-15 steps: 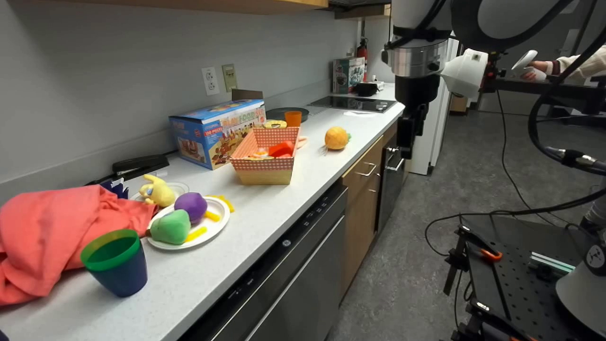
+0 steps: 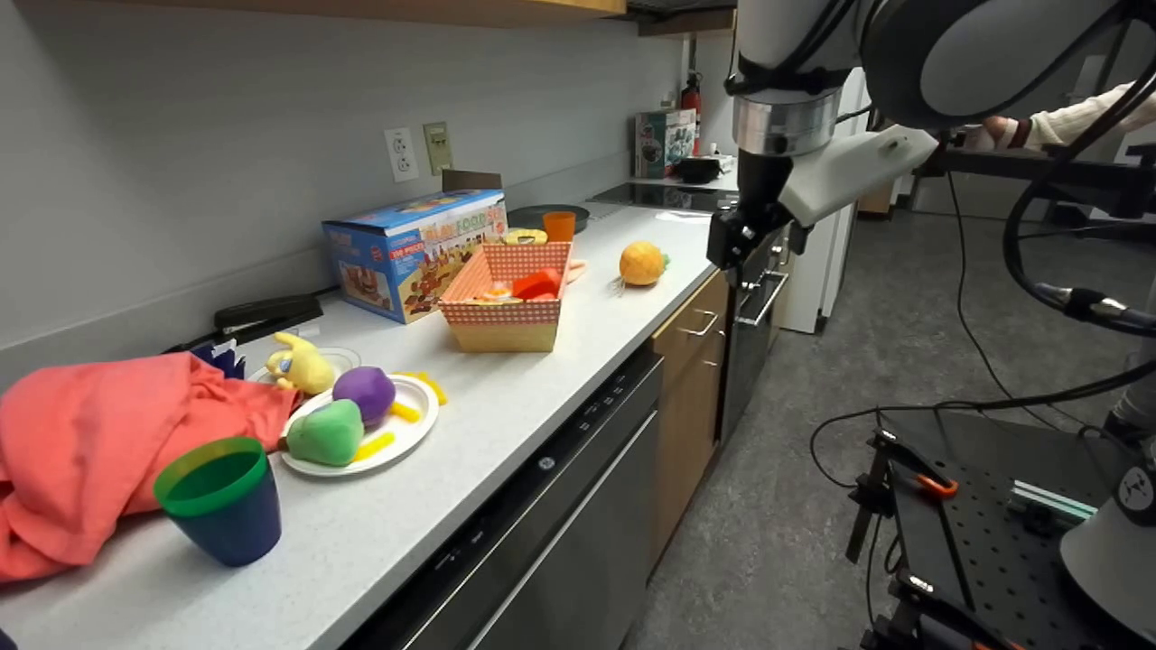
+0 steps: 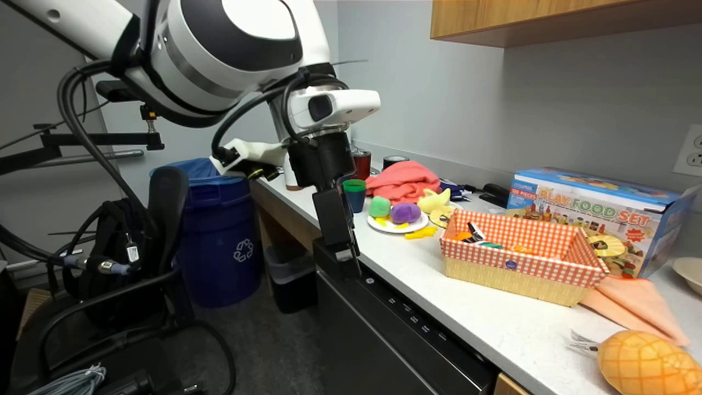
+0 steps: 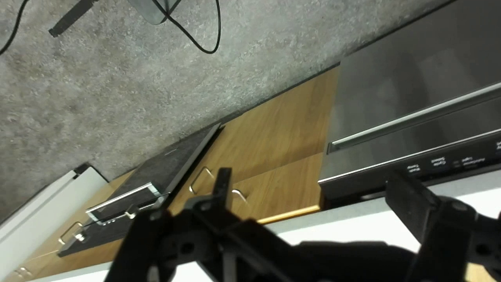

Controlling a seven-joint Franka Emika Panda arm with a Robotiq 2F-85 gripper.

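Observation:
My gripper (image 2: pixel 748 244) hangs near the counter's front edge, its fingers wide apart in the wrist view with only cabinet fronts and countertop behind the gap (image 4: pixel 312 192). In exterior view 1, a white plate (image 2: pixel 424 424) carries a green toy pear (image 2: pixel 326 433), a purple toy (image 2: pixel 365 394) and yellow sticks. A red-checked basket (image 2: pixel 500 314) holds a red piece (image 2: pixel 536 283) and other toy food. Farther along lies an orange toy fruit (image 2: pixel 641 264). Exterior view 2 shows the gripper (image 3: pixel 340 253) well apart from the plate and basket.
A play food box (image 2: pixel 417 255) stands against the wall behind the basket. Near the front of exterior view 1 are a blue-green cup (image 2: pixel 224 504) and a coral cloth (image 2: pixel 119 433). A peach cloth (image 3: pixel 635 308) lies beside the basket. Bare countertop runs along the front edge.
In exterior view 1, my gripper has shifted slightly left and turned about its wrist, so its fingers now show at another angle. The counter objects have stayed put.

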